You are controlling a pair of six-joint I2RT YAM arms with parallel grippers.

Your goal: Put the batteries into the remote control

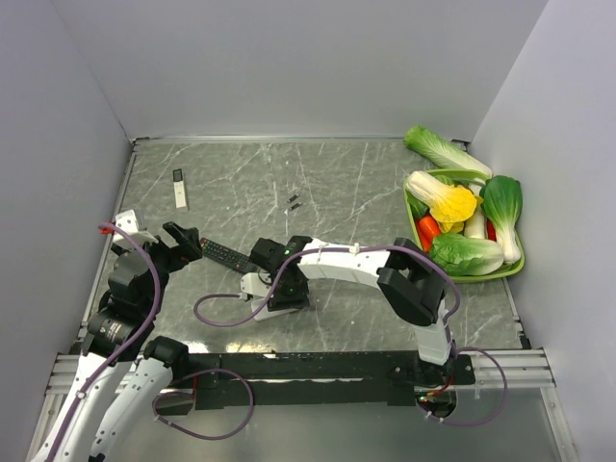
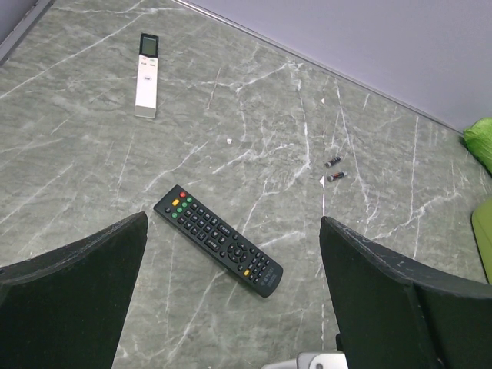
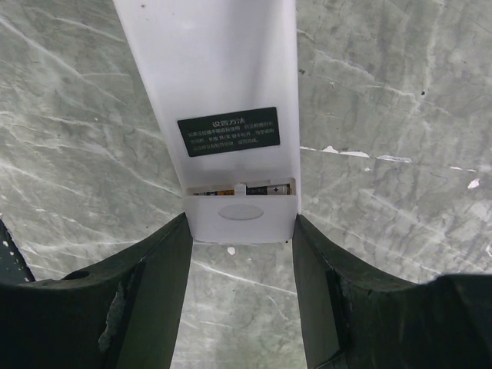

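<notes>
In the right wrist view, a white remote (image 3: 223,69) lies back up on the table, a dark printed label across it. Two batteries (image 3: 269,190) show in a narrow gap below the label. Its battery cover (image 3: 241,217), marked with an oval, sits over the end of the compartment. My right gripper is shut on this cover, one finger pressing each side. Away to the left, my left gripper (image 1: 186,243) hangs open and empty. Two loose small batteries (image 2: 336,169) lie on the far table, apart from both grippers.
A black remote (image 2: 219,240) lies buttons up beneath the left gripper. Another white remote with a screen (image 2: 147,81) rests at the far left. A green basket of vegetables (image 1: 515,265) occupies the right side. The far middle table is mostly bare.
</notes>
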